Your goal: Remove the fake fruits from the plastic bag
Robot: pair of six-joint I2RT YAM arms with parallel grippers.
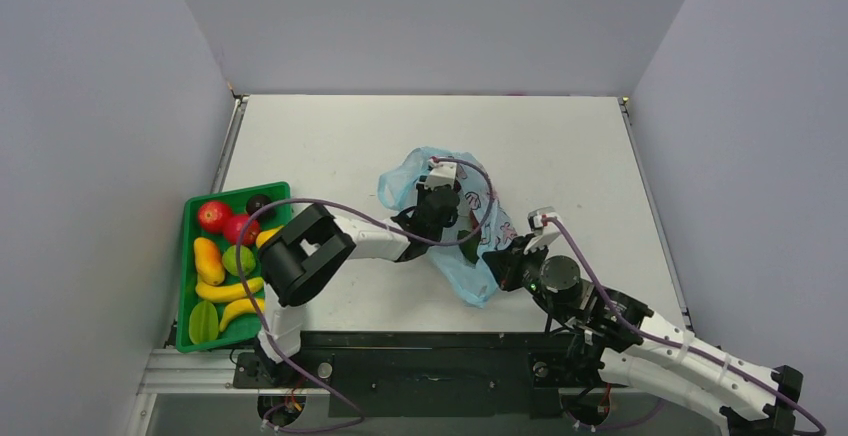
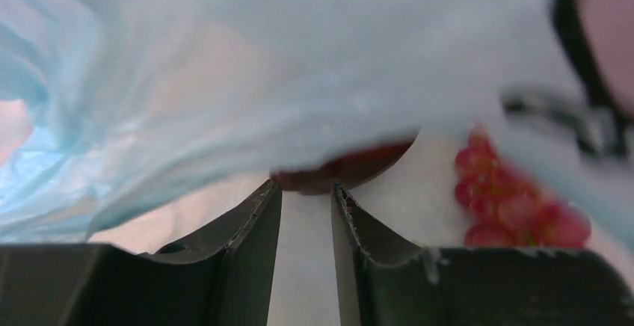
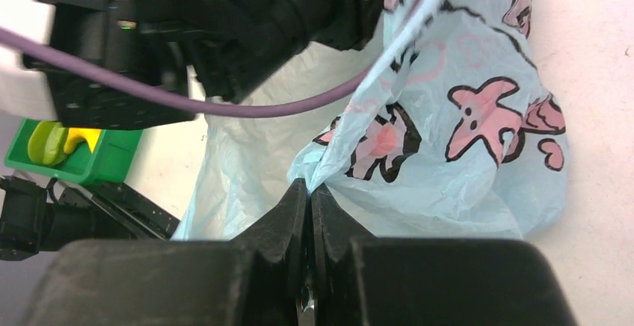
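The light blue plastic bag (image 1: 470, 276) lies crumpled mid-table. My left gripper is inside it with fingertips part open and nothing seen between them. Past them a dark red elongated fruit (image 2: 351, 163) and, to the right, red grapes (image 2: 516, 206) show under the film, blurred. A dark green item (image 1: 467, 246) shows in the bag in the top view. My right gripper is shut at the bag's right part, where a fold of the printed film (image 3: 471, 124) meets its fingertips.
A green tray (image 1: 186, 296) at the left holds several fake fruits, including bananas, tomatoes and a mango. The table (image 1: 330, 136) is clear at the back and right; walls stand on both sides.
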